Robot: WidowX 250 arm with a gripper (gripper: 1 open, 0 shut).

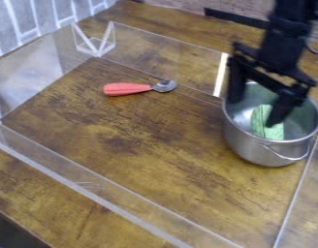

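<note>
My black gripper [263, 85] is at the upper right, blurred, open, over the rim of a steel pot [259, 148]. A green, ridged object [268, 126] lies inside the pot, partly hidden behind the gripper. A red-handled utensil [127, 88] with a metal end lies on the wooden table, left of the pot.
The wooden table [123, 155] is clear through the middle and front. Clear plastic edging runs along the left and right, and a small white wire-like piece [94, 44] stands at the back left.
</note>
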